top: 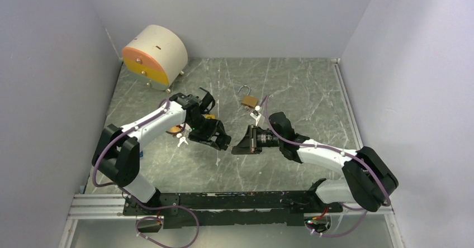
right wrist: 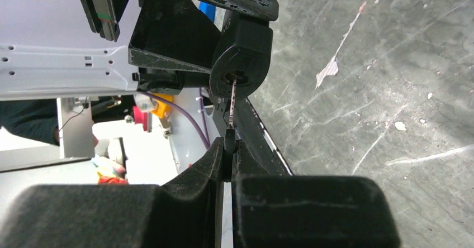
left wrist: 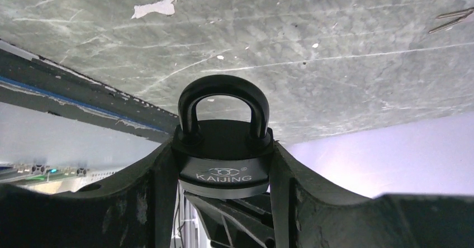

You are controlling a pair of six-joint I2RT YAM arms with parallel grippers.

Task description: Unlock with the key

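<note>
A black KAIJING padlock (left wrist: 222, 164) with a closed shackle is clamped upright in my left gripper, whose fingers grip its sides. In the right wrist view, the padlock's keyhole end (right wrist: 240, 63) faces my right gripper, which is shut on a thin key (right wrist: 232, 108). The key's tip is at the keyhole; whether it is inside cannot be told exactly. In the top view the two grippers face each other over the middle-front of the table.
A brass padlock (top: 249, 101) with an open shackle lies behind the grippers. Loose keys (top: 182, 139) lie left of them. A rounded box (top: 156, 52) with coloured front stands at the back left. The back right of the table (top: 307, 91) is clear.
</note>
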